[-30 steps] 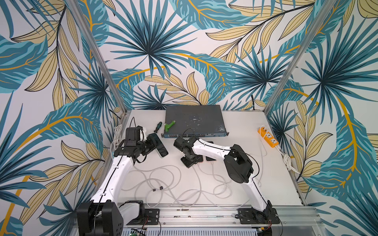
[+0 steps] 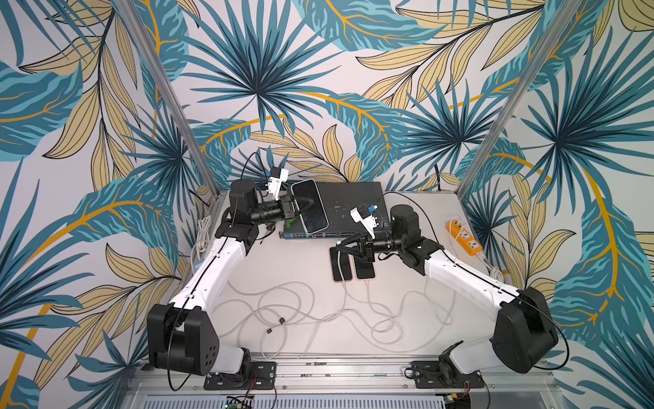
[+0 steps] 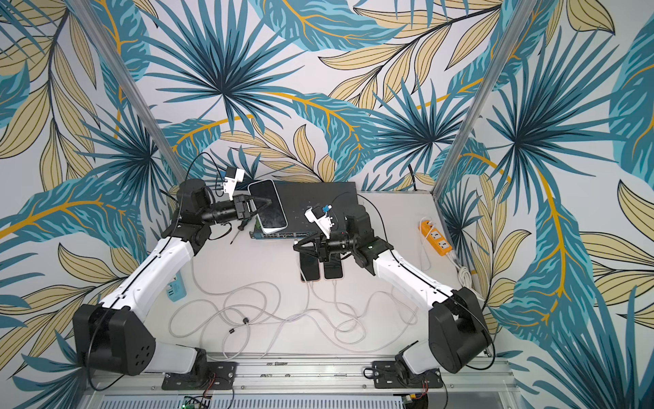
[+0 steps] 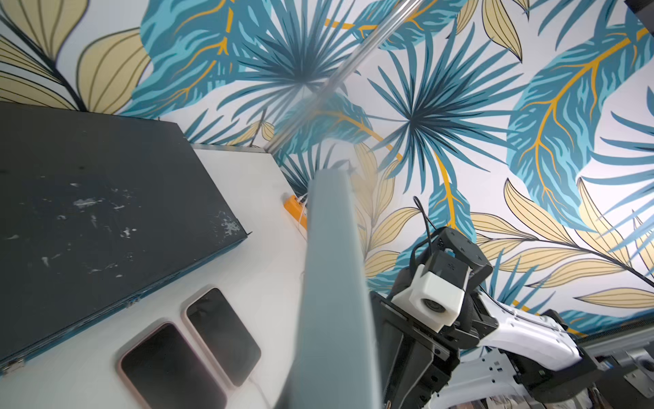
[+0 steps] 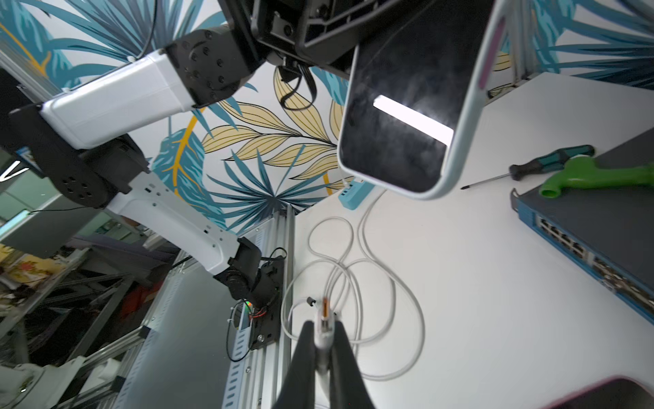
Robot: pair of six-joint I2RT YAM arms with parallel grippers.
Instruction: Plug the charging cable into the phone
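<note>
My left gripper (image 2: 299, 205) is shut on a pale-edged phone (image 2: 314, 219), holding it raised over the dark metal box. Edge-on, that phone (image 4: 335, 293) fills the middle of the left wrist view, hiding part of the scene. My right gripper (image 2: 343, 246) is shut on the white charging cable near its end, above the two phones on the table. Between its fingers the connector (image 5: 325, 336) sticks out in the right wrist view, its tip pointing away from the gripper. The held phone (image 5: 408, 146) shows higher up there, clearly apart from the connector. Its charging port cannot be made out.
Two phones (image 4: 170, 368) lie side by side on the white table. Behind stands the dark box (image 2: 351, 199), bearing a green tool (image 5: 599, 178); a screwdriver (image 5: 548, 162) lies beside it. Loose cables (image 2: 306, 317) cover the front. An orange power strip (image 2: 464, 237) stands at right.
The left arm has lifted the phone and carried it right and toward the back. The right gripper has risen from low over the table phones, bringing the cable end with it.
</note>
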